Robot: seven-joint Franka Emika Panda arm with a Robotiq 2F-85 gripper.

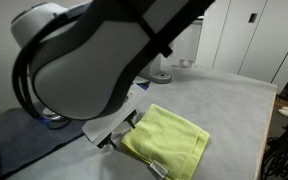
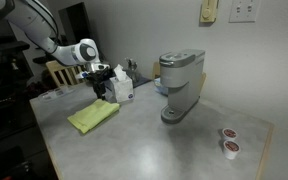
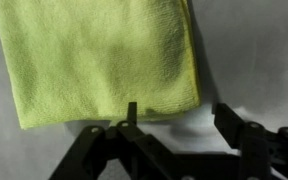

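Note:
A yellow-green towel lies folded flat on the grey table, with a small white tag on its near edge. The same towel is at the left of the table in exterior view 2. In the wrist view my gripper stands open over one edge of the towel. One finger is over the cloth's edge and the other is just beyond its corner, above bare table. No cloth is pinched between them. The arm hides part of the scene in exterior view 1.
A grey coffee machine stands at the table's back. Small cups sit at the far right. A white tissue box is close behind the towel. The table's middle is clear.

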